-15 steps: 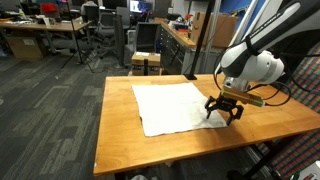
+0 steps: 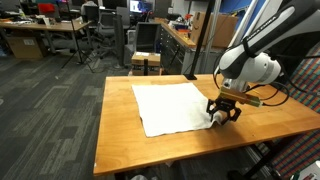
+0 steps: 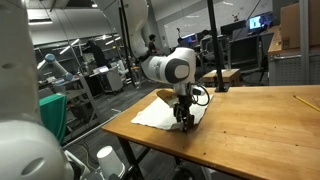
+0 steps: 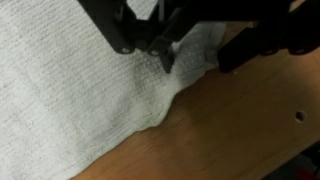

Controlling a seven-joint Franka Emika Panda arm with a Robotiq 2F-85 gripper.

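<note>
A white cloth (image 2: 168,108) lies spread on the wooden table (image 2: 118,142), mostly flat. Over the cloth's near right corner, low at the table, is my gripper (image 2: 222,119), its fingers pointing down. In the wrist view the fingers stand part open, with a raised, wrinkled fold of the cloth (image 4: 188,75) between the fingers. The cloth's edge runs diagonally beneath them onto bare wood. From exterior view 2, the gripper (image 3: 184,124) reaches down at the cloth's near edge, and the arm hides part of the cloth (image 3: 153,116).
Bare table stretches right of the cloth in exterior view 2, where a yellow pencil-like stick (image 3: 308,103) lies far off. A small cardboard box (image 2: 146,60) stands beyond the table's back edge. The table's front edge is close to the gripper.
The arm has stayed nearly in place; the rest of the cloth lies as before.
</note>
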